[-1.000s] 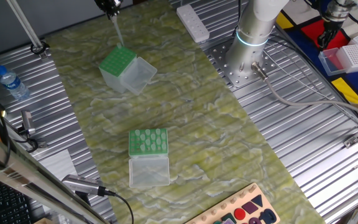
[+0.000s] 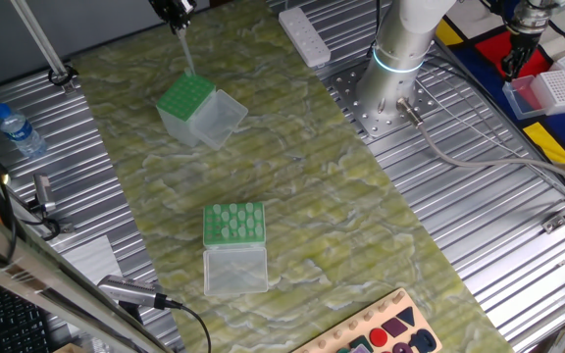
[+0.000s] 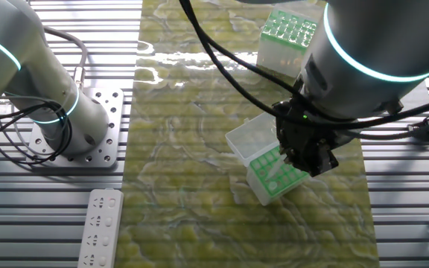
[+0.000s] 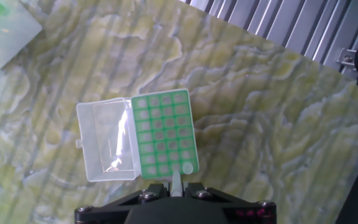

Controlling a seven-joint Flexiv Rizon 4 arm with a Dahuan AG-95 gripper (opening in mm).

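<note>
My gripper is shut on a slim translucent pipette tip (image 4: 176, 180), which points down at the near edge of a tip box with a green rack (image 4: 165, 127). In exterior view 1 the gripper (image 2: 179, 25) hangs above that box (image 2: 178, 125), and the tip (image 2: 187, 54) reaches down to the rack's back edge. Whether its end has entered a hole cannot be told. One tip (image 4: 188, 168) stands in a corner hole; the other holes look empty. The box's clear lid (image 4: 107, 140) lies open beside it.
A second open box (image 2: 233, 224) with several tips in its green rack stands farther along the mat. A wooden shape board (image 2: 366, 328) lies at the front edge, a power strip (image 2: 304, 37) near the arm's base. The mat between the boxes is clear.
</note>
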